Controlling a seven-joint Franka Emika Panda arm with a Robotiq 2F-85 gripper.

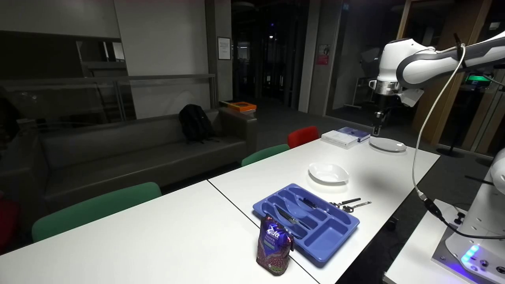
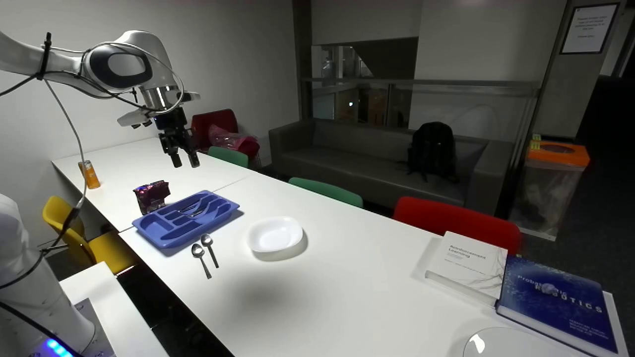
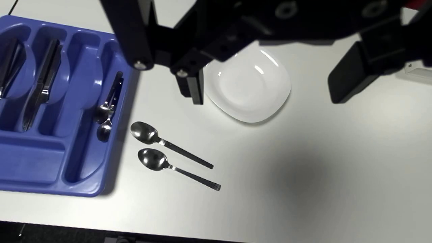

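My gripper is open and empty, held high above the table; in the second exterior view the gripper (image 2: 185,160) shows its two fingers apart. Below it in the wrist view lies a white bowl (image 3: 249,87), partly covered by the gripper. Two loose spoons, an upper spoon (image 3: 178,149) and a lower spoon (image 3: 184,172), rest on the table between the bowl and a blue cutlery tray (image 3: 91,188). Knives (image 3: 42,87) and other dark-handled cutlery lie in the tray's compartments, with small spoons (image 3: 104,129) in its right slot.
A dark purple bag (image 1: 274,248) stands beside the tray. Two books (image 2: 467,265) and a plate (image 1: 388,144) occupy the table's far end, and an orange-brown container (image 2: 89,174) the opposite end. Bare table (image 2: 357,285) stretches between bowl and books.
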